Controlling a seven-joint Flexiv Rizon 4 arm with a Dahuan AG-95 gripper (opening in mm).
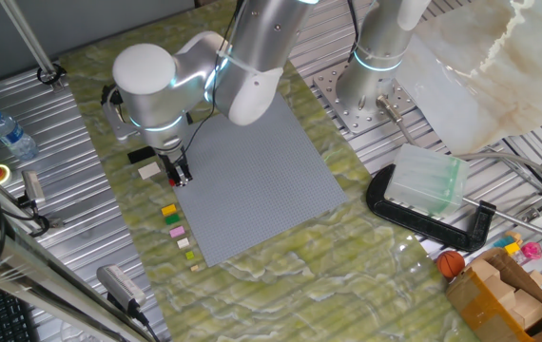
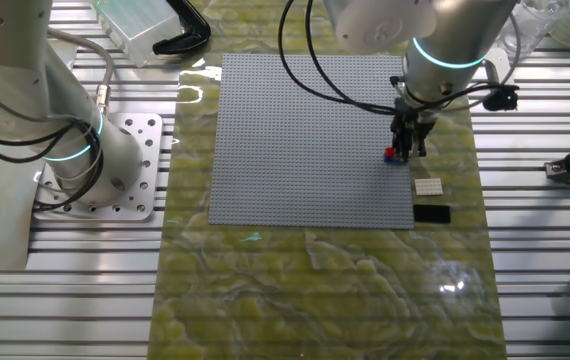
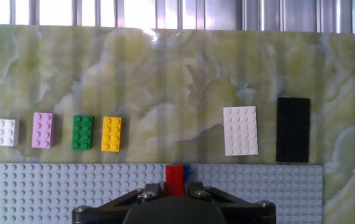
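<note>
A red brick [image 3: 174,179] lies at the near end of the wrist view, over the edge of the grey baseplate [image 3: 71,186]. Part of a blue brick [image 3: 187,168] shows just right of it; exterior view 2 also shows this blue brick [image 2: 392,160] close to the red one. My gripper is low at that edge, its fingers close against both sides of the red brick, and appears shut on it. The gripper body hides the brick's near end.
Yellow [image 3: 111,134], green [image 3: 83,132], pink [image 3: 43,130] and white [image 3: 6,132] bricks line the mat beside the baseplate. A white plate [image 3: 240,130] and a black plate [image 3: 293,129] lie to the right. Most of the baseplate is bare.
</note>
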